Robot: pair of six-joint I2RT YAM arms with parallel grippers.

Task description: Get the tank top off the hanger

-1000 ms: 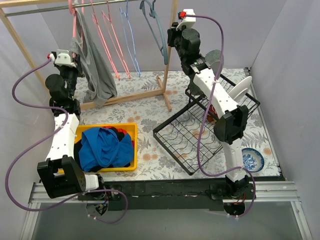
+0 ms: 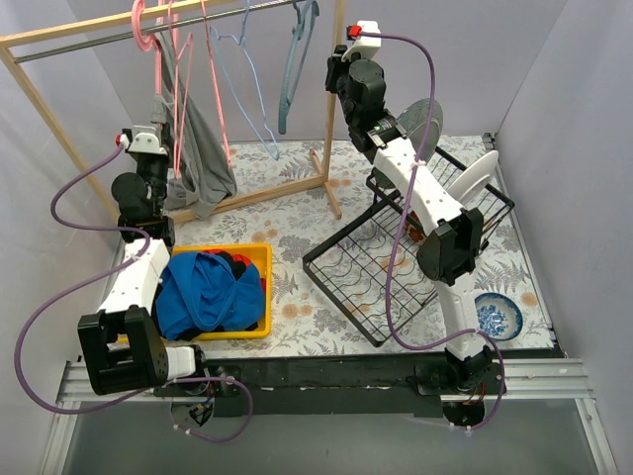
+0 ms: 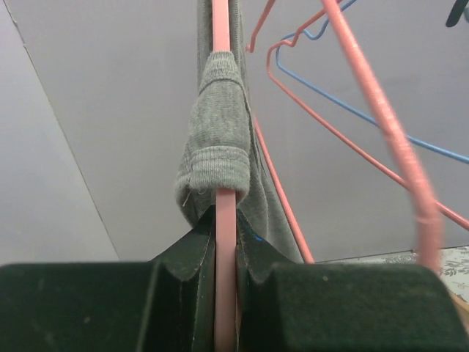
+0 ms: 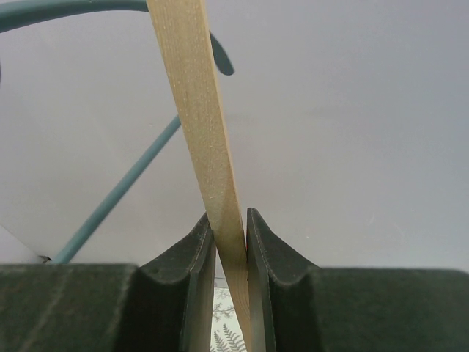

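The grey tank top (image 2: pixel 203 148) hangs at the left of the rack, its lower end down near the wooden base. Close up in the left wrist view, a gathered fold of the grey tank top (image 3: pixel 220 136) wraps around the pink hanger (image 3: pixel 226 286). Just below that fold, my left gripper is shut on the hanger's bar, with the cloth above the fingers. My right gripper is shut on the rack's wooden upright (image 4: pixel 205 139). How the cloth sits on the hanger's far side is hidden.
Pink, blue and teal empty hangers (image 2: pixel 299 59) hang right of the tank top. A yellow bin (image 2: pixel 260 327) with blue cloth (image 2: pixel 211 292) stands below. A black dish rack (image 2: pixel 361 287) fills the right, beside a patterned plate (image 2: pixel 497 317).
My left gripper moved right and a little lower in the top view. The tank top shifted slightly and the empty hangers have swung. My right gripper has barely moved.
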